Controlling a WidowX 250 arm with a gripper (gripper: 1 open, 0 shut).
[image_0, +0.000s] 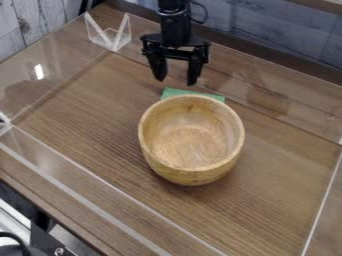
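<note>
My black gripper (175, 61) is at the top centre of the camera view, open, its fingers spread above the table just behind a green flat item (198, 95). A large wooden bowl (190, 163) sits in the middle, overlapping the front of the green item. Nothing shows between the fingers.
The wooden table (67, 120) is largely clear to the left and right. A dark wall stands along the back, and clear plastic-like pieces show at the left. A dark object (11, 245) is at the lower left corner.
</note>
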